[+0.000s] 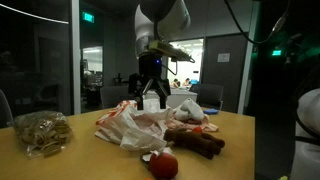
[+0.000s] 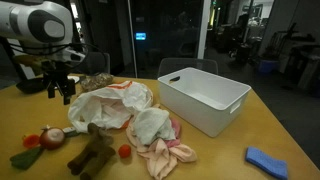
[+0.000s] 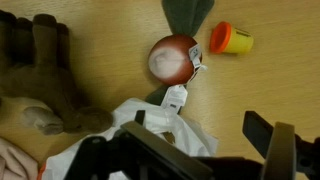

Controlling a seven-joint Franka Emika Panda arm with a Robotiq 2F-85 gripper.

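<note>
My gripper is open over the table, its two dark fingers set wide apart at the lower edge of the wrist view. Just ahead of it lies a reddish-brown, onion-like ball [image 3: 172,60] with a white tag. A small orange-and-yellow tub [image 3: 231,38] and a dark green leaf-shaped thing [image 3: 187,12] are close to that ball. Crumpled white plastic [image 3: 130,112] shows below and between the fingers, and a brown plush toy [image 3: 45,75] is at left. In exterior view 2 the gripper [image 2: 59,96] hangs above the table, left of the white plastic [image 2: 100,105].
An empty-looking white bin [image 2: 205,100] stands at the back right. Pink cloth [image 2: 165,158], white cloth [image 2: 152,125] and a small red ball [image 2: 124,152] lie mid-table. A blue cloth [image 2: 266,162] is at right, with bare table around it. A clear bag of brown pieces [image 1: 42,132] sits at left.
</note>
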